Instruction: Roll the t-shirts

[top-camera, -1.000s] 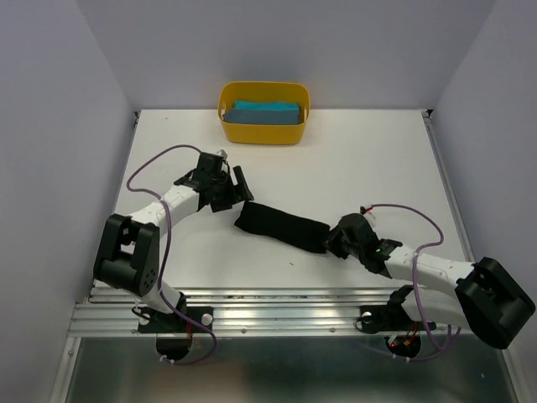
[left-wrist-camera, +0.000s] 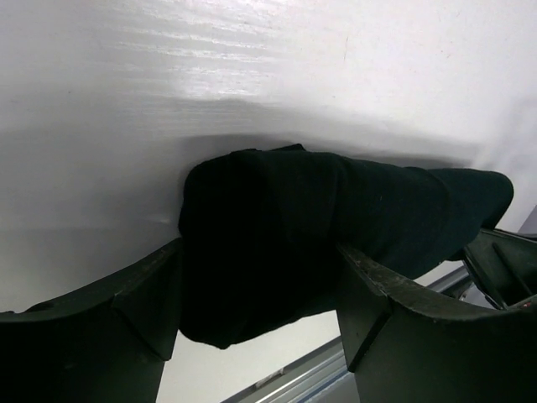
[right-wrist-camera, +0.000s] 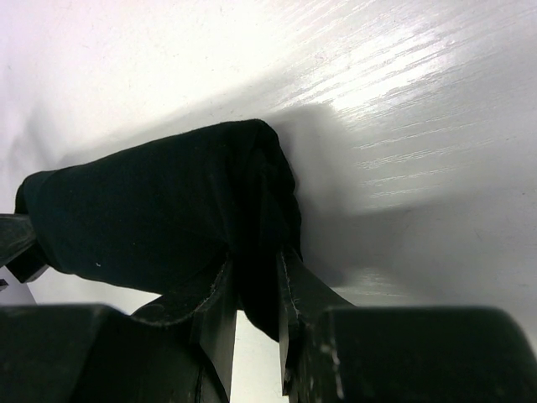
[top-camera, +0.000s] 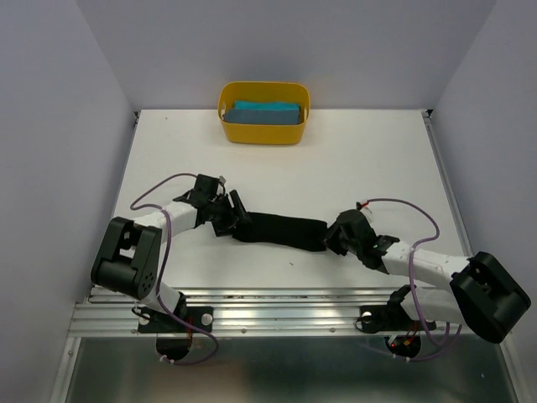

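Observation:
A black t-shirt (top-camera: 284, 230), rolled into a long bundle, lies across the middle of the white table. At its left end is my left gripper (top-camera: 241, 220), part open, its two fingers on either side of the cloth; in the left wrist view the shirt's end (left-wrist-camera: 252, 243) shows between them. My right gripper is shut on the roll's right end, with dark fabric pinched between its fingertips. The underside of the roll is hidden.
A yellow bin (top-camera: 264, 134) with blue and teal folded cloth (top-camera: 262, 116) stands at the table's back edge. The table between bin and roll is bare. A metal rail (top-camera: 268, 300) runs along the front edge.
My left gripper has come toward the front of the table and its fingers have narrowed. The roll's left end has swung the same way, so it lies straighter. The right gripper has barely shifted.

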